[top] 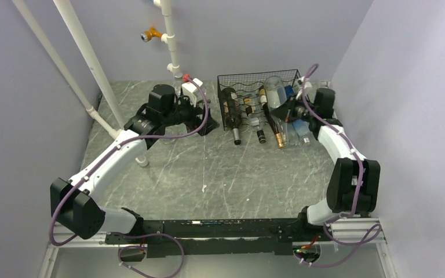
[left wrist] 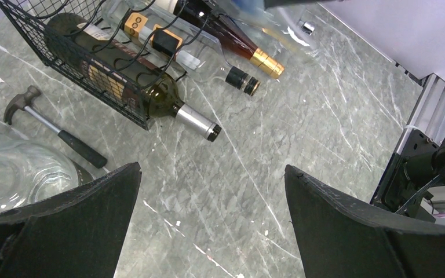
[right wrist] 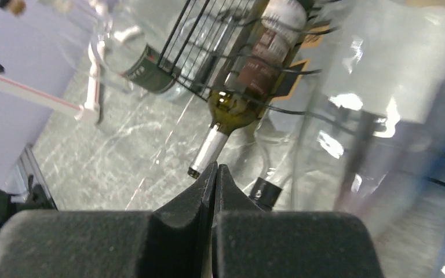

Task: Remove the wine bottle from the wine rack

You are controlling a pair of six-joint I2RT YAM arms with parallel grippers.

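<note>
A large clear bottle [top: 274, 91] stands over the right part of the black wire rack [top: 225, 76], blurred. It is a smeared, see-through shape to the right in the right wrist view. Beside it, my right gripper is shut with its tips together, and nothing shows between them. Left of the rack, my left gripper hangs wide open and empty over the table. Lying in the rack are a dark green wine bottle [left wrist: 119, 69], a clear bottle with a black cap [left wrist: 200, 55], a brown bottle with a gold neck [left wrist: 226, 35] and a blue one [top: 290, 92].
A hammer [left wrist: 55, 124] and a big clear glass vessel [left wrist: 29, 174] are left of the rack. White pipes [top: 84, 58] rise at the left. A wall [top: 394, 116] stands close to the right arm. The table front [top: 226, 179] is bare.
</note>
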